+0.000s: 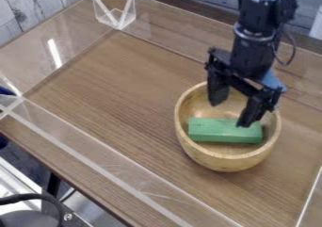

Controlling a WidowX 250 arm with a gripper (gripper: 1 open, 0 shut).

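My black gripper (242, 101) reaches down from the top right, over a round wooden bowl (224, 159). Its fingers stand apart at the bowl's back rim, reaching into the bowl's upper part. A green rectangular block (221, 131) lies in the bowl, just below the fingers, and I see nothing held between them.
A clear plastic piece (115, 11) stands at the back left. A blue object (272, 84) is partly hidden behind the gripper at the right. The left and middle of the wooden table (101, 108) are clear. Black cables lie at the bottom left corner.
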